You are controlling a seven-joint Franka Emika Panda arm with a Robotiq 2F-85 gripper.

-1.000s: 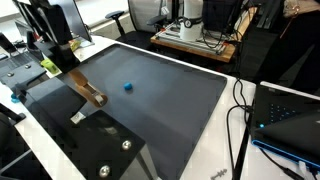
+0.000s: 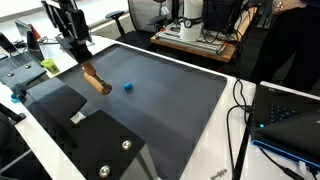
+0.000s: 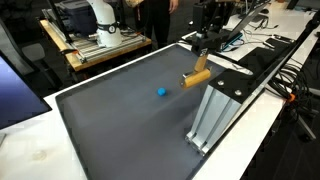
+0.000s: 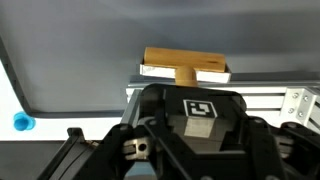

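My gripper is shut on the handle of a wooden mallet-like piece. In the wrist view its brown, bar-shaped head [image 4: 185, 60] lies crosswise beyond the fingers, with a short stretch of handle showing. The same wooden piece [image 2: 97, 80] hangs below the gripper in exterior view 1. In exterior view 2 the wooden piece [image 3: 195, 77] is tilted, near the metal rail at the board's edge. The fingertips are mostly hidden. A small blue object [image 3: 162, 92] lies on the grey board, apart from the wooden piece.
The grey board [image 3: 110, 120] is largely bare. A metal rail [image 3: 212, 115] and dark robot parts stand along one side. A black device with cables [image 2: 290, 130] sits at the right in exterior view 1. A stool-like stand [image 2: 195, 40] is at the back.
In exterior view 1, my gripper and the wooden piece have shifted to the right and slightly up, and the piece shows at a different angle. The blue object has stayed put.
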